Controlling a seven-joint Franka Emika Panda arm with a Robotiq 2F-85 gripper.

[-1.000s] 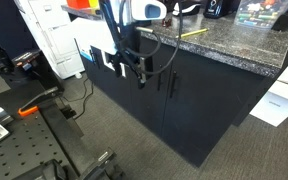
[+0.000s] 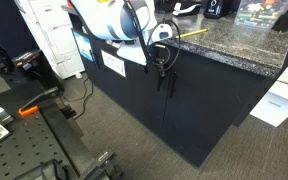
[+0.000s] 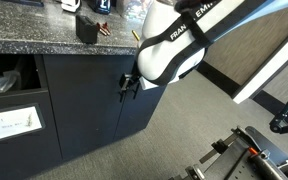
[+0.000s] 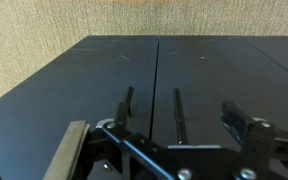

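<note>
Two dark cabinet doors (image 4: 214,75) meet at a vertical seam in the wrist view. Beside that seam are a left black handle (image 4: 129,100) and a right black handle (image 4: 179,112), both upright. My gripper is open, its fingers spread wide on either side of the handles, with nothing seen held. In exterior view 1 the gripper (image 2: 165,62) is close to the upper part of the cabinet front, beside the handles. Exterior view 2 shows the gripper (image 3: 129,84) near the doors too; whether it touches them is unclear.
A speckled countertop (image 2: 239,48) overhangs the cabinet, with a clear bin (image 2: 259,12) on it. A black box (image 3: 86,28) stands on the counter's edge. The grey floor (image 2: 134,145) before the doors is clear. A perforated black table (image 2: 19,150) lies at lower left.
Across exterior view 1, the arm and gripper have moved right along the cabinet front and down, toward the handles. The doors look unmoved.
</note>
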